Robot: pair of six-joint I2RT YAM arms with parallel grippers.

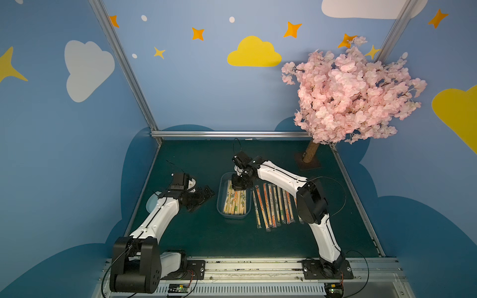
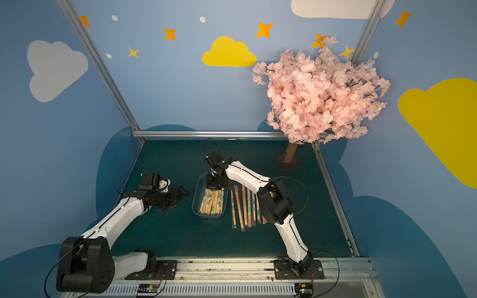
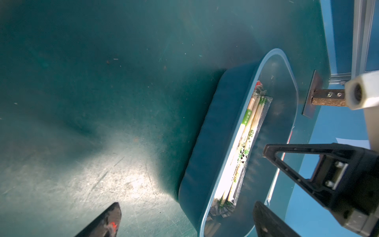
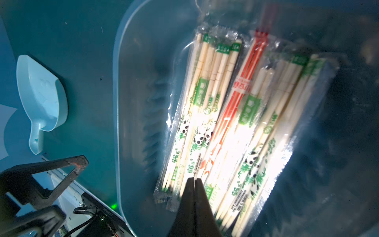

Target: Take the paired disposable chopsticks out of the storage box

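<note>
The blue storage box (image 1: 219, 199) stands mid-table. Inside it lie several wrapped chopstick pairs (image 4: 256, 158), most with green bands and panda prints; one pair (image 4: 236, 94) is printed red. Above these packs my right gripper is shut, its fingertips together with nothing between them. From the left wrist view, its black fingers (image 3: 292, 148) show raised over the far side of the box, clear of the wrapped chopsticks (image 3: 240, 154). My left gripper is open and empty at the left of the box, its two fingers well apart.
Several wrapped packs (image 1: 268, 206) lie in a row on the table right of the box. A light-blue scoop (image 4: 43, 94) sits at the table's left, partly behind the left arm. A blossom tree (image 1: 310, 154) stands at the back right. The front table area is clear.
</note>
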